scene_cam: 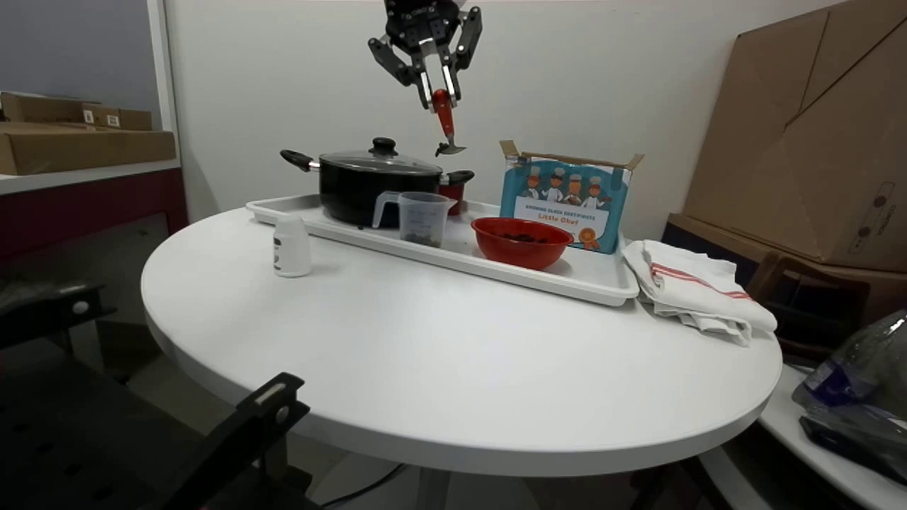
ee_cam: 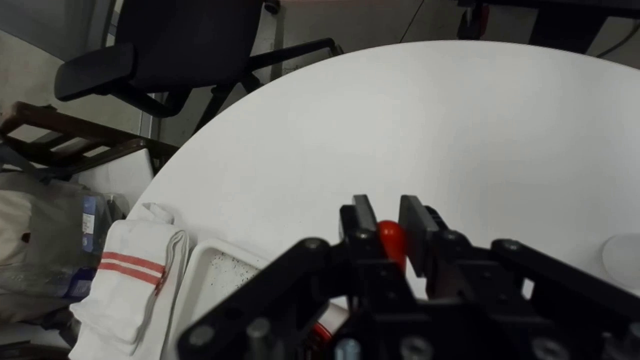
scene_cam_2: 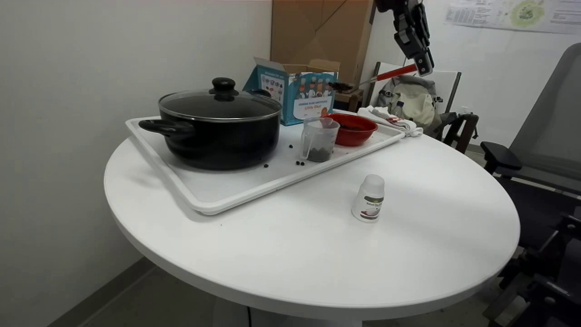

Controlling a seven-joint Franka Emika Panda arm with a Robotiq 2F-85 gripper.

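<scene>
High above the tray, my gripper (scene_cam: 439, 98) is shut on the red handle (scene_cam_2: 396, 72) of a spoon. In exterior view 2 the spoon's head (scene_cam_2: 341, 86) holds dark bits. The handle's rounded end (ee_cam: 392, 233) shows between my fingers in the wrist view. Below, a red bowl (scene_cam: 523, 244) with dark pieces sits on the white tray (scene_cam_2: 207, 206). Beside it stands a clear measuring cup (scene_cam_2: 319, 139) with dark pieces at its bottom. A lidded black pot (scene_cam_2: 220, 125) is at the tray's other end.
A blue cardboard box (scene_cam: 562, 200) stands behind the bowl, and a folded towel (scene_cam: 699, 287) lies by the tray's end. One white bottle (scene_cam_2: 370, 199) stands on the table. Several dark bits lie loose on the tray. The table's front is clear.
</scene>
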